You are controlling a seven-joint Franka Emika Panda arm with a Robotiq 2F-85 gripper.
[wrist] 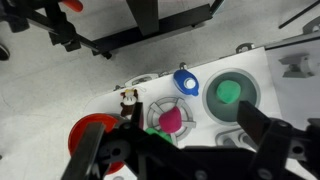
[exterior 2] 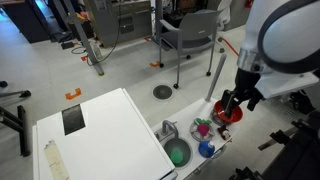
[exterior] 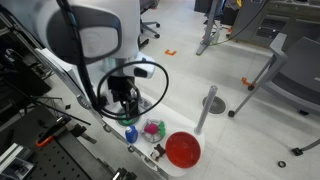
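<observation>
My gripper (exterior: 120, 104) hangs over the white counter with its fingers wide apart. In the wrist view its dark fingers (wrist: 262, 143) stand to either side, with nothing held between them. Below the gripper lie a pink item (wrist: 170, 120) and a green item (wrist: 158, 134) in a small round dish. A blue object (wrist: 185, 80) stands beside this dish. The round grey basin (wrist: 246, 83) holds a green piece (wrist: 228, 92). A red bowl (wrist: 82, 128) is at the counter's other end, partly covered by a finger.
A small brown-and-white figure (wrist: 128, 100) lies between dish and bowl. The faucet (exterior 2: 168, 129) rises beside the basin. A tall white box (exterior 2: 95, 138) stands at one end of the counter, and a thin upright post (exterior 2: 216, 77) rises at the other end. Grey chairs (exterior 2: 187, 35) are farther back.
</observation>
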